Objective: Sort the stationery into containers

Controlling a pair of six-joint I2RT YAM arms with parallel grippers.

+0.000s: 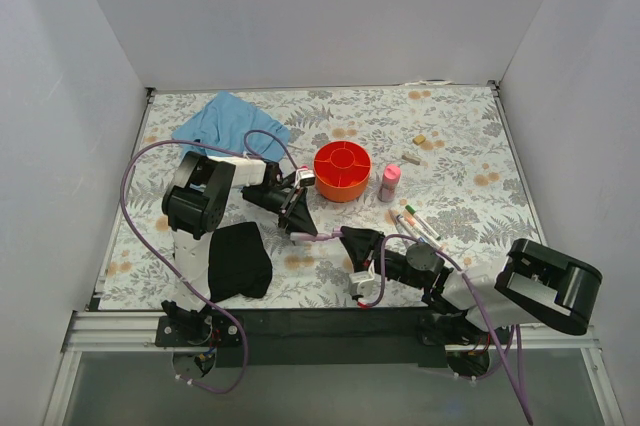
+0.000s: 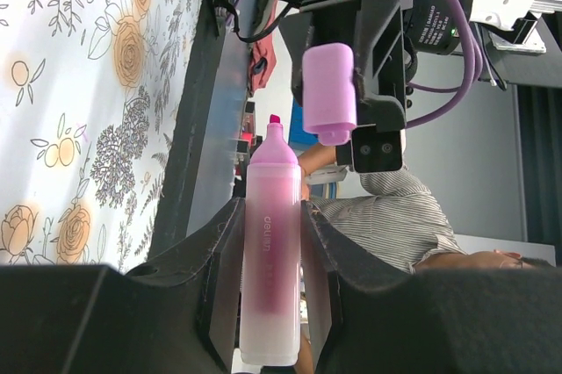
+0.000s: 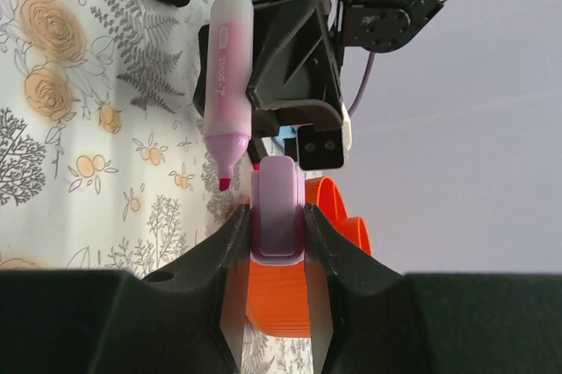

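Observation:
Near the front middle both grippers face each other. My left gripper is shut on an uncapped pink marker (image 2: 270, 295), whose tip points toward my right gripper in the left wrist view. My right gripper is shut on the pink cap (image 3: 277, 207), just apart from the marker's tip. An orange divided container (image 1: 342, 186) stands behind them. A pink cylindrical object (image 1: 389, 182) stands to its right. Several pens (image 1: 420, 224) lie on the right of the table.
A blue cloth (image 1: 225, 121) lies at back left, a black cloth (image 1: 239, 266) at front left. A yellow block (image 1: 419, 139) and a small grey item (image 1: 410, 158) lie at back right. The far right of the table is fairly clear.

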